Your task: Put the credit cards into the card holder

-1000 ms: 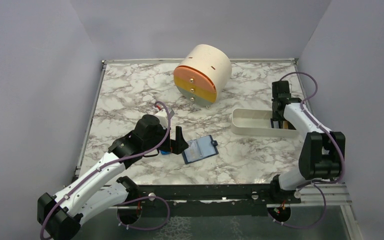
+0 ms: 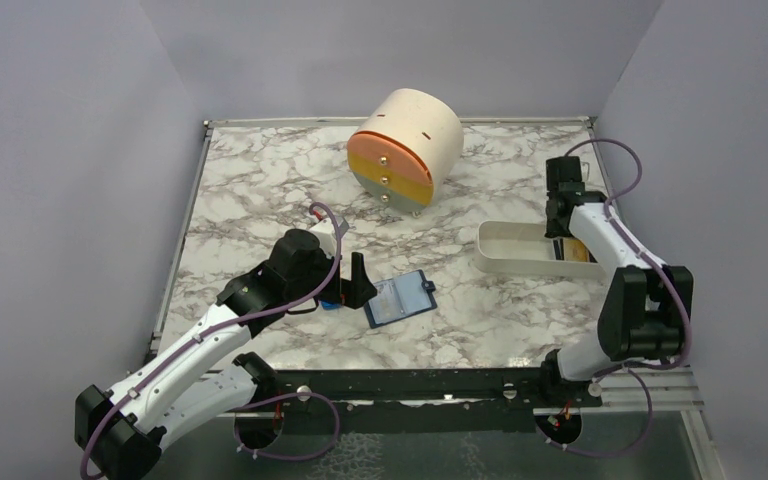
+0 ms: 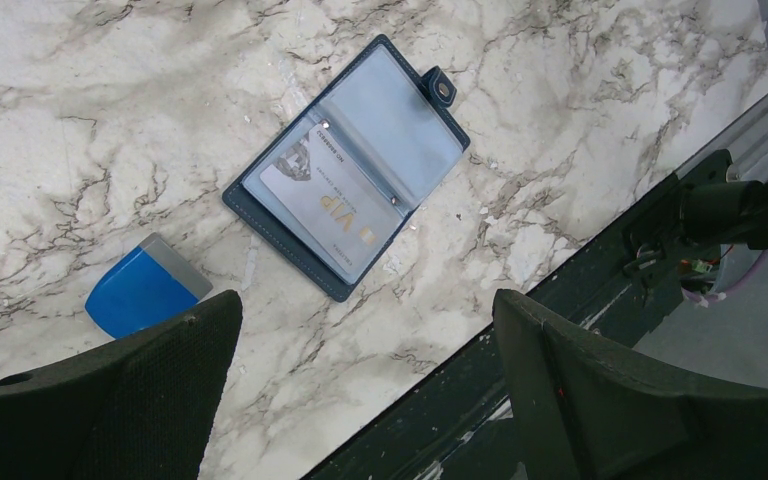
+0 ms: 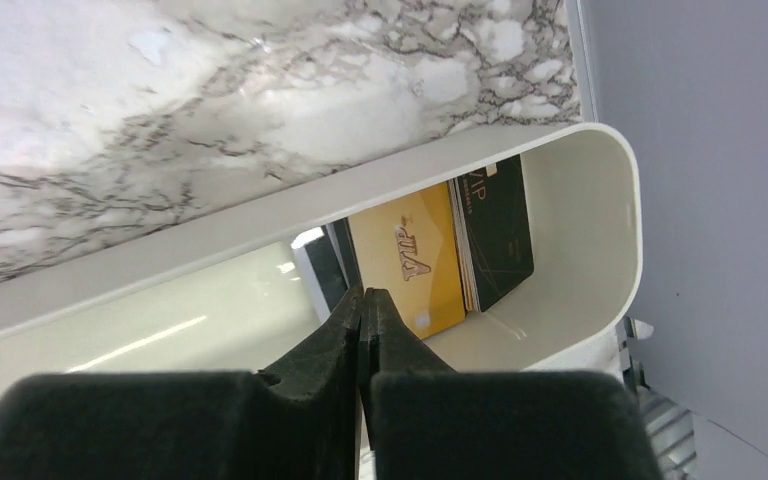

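The white box [image 2: 510, 266] holds several cards at its right end. In the right wrist view a yellow VIP card [image 4: 407, 262], a black VIP card [image 4: 500, 232] and a dark card with a pale edge [image 4: 322, 268] lean inside. My right gripper is shut over the box, its tips bare and the cards outside them. The open blue card holder [image 3: 360, 165] lies flat, one VIP card [image 3: 325, 195] behind its clear sleeve. My left gripper stands open, its fingers [image 3: 175, 365] wide apart near the holder, with nothing between them.
A blue and grey object [image 3: 148, 288] lies beside the left fingers. The cream drum with coloured drawers [image 2: 410, 145] stands at the back. A grey wall [image 2: 710, 200] rises close to the box's right. Marble tabletop between holder and box is clear.
Cards lean differently; the left arm is still.
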